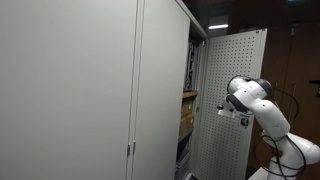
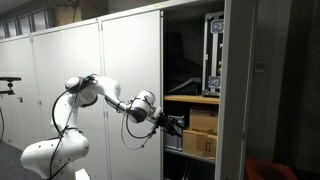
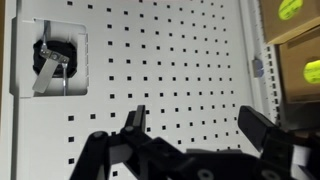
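Observation:
A tall grey cabinet door with a perforated inner face (image 1: 228, 70) stands open in exterior view 1. My gripper (image 1: 222, 108) is in front of this face. In the wrist view the gripper is open, its two dark fingers wide apart with nothing between them. Beyond them lies the perforated panel (image 3: 190, 60). A recess at the panel's left holds a black latch mechanism (image 3: 60, 58) with a metal piece hanging from it. From exterior view 2 the gripper (image 2: 175, 125) shows in front of the cabinet opening; whether it touches anything there I cannot tell.
Cardboard boxes (image 2: 203, 122) sit on the cabinet's shelves, below a wooden shelf board (image 2: 193, 99). Closed grey doors (image 1: 70, 90) stand beside the opening. Cables (image 1: 290, 100) loop around the arm. Free space lies in front of the cabinet.

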